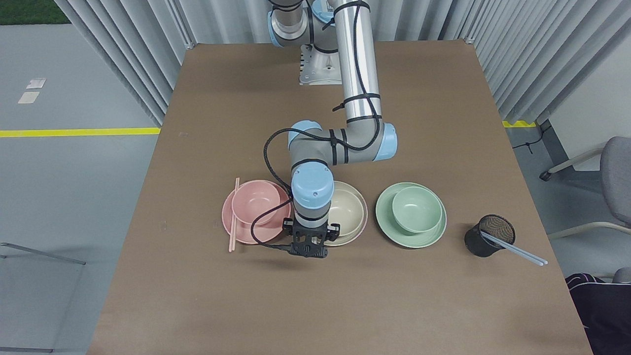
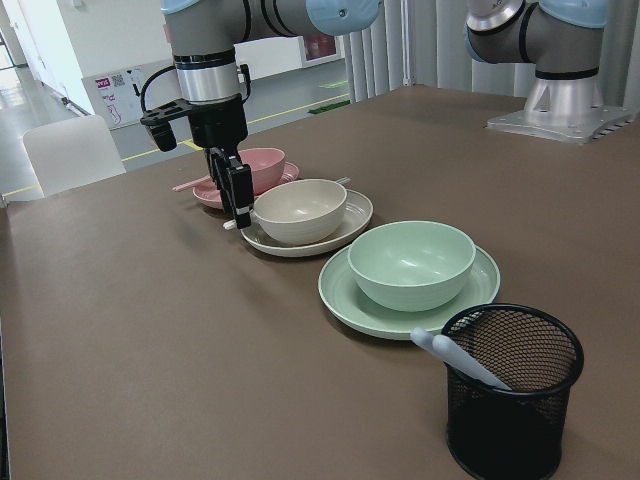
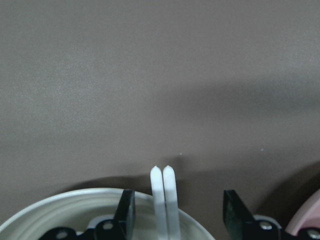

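Note:
My gripper stands open, low over the front rim of the cream plate [image 2: 301,250], which carries a cream bowl [image 2: 300,210]. A pair of white chopsticks [image 3: 163,200] lies between its two fingers in the wrist view, tips pointing outward; whether they touch it I cannot tell. In the front view the gripper covers their ends. To the left, a pink bowl [image 1: 255,200] sits on a pink plate [image 1: 266,233] with pink chopsticks [image 1: 232,228] beside it.
At right are a green bowl [image 1: 417,209] on a green plate [image 1: 390,225] and a black mesh holder [image 1: 479,244] with light chopsticks [image 1: 520,252]. The table's front half [image 1: 337,307] is clear.

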